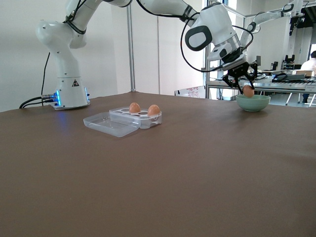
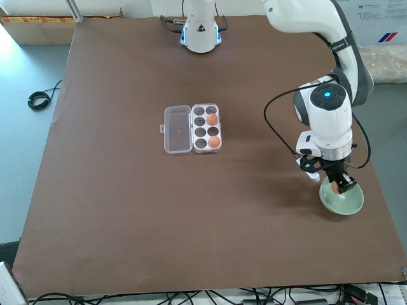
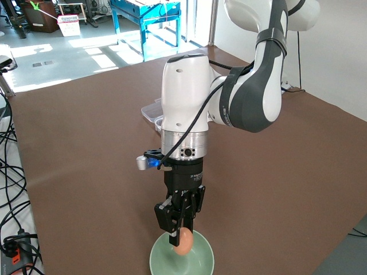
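Observation:
My gripper [image 2: 341, 185] [image 1: 247, 86] [image 3: 179, 230] is at the right of the table, shut on an egg [image 1: 248, 91] [image 3: 184, 243], which it holds in or just over a pale green bowl [image 2: 342, 204] [image 1: 253, 103] [image 3: 179, 263]. Near the table's middle, an open clear plastic egg box [image 2: 178, 129] [image 1: 110, 125] holds two brown eggs [image 2: 213, 119] [image 1: 154, 110] among empty wells; in the right view the arm mostly hides this box.
The arm's base [image 2: 200, 35] [image 1: 69, 94] stands at the table's back edge. The brown table [image 2: 146, 216] is otherwise largely bare. Cables lie along its near edge in the left view, outside the tabletop.

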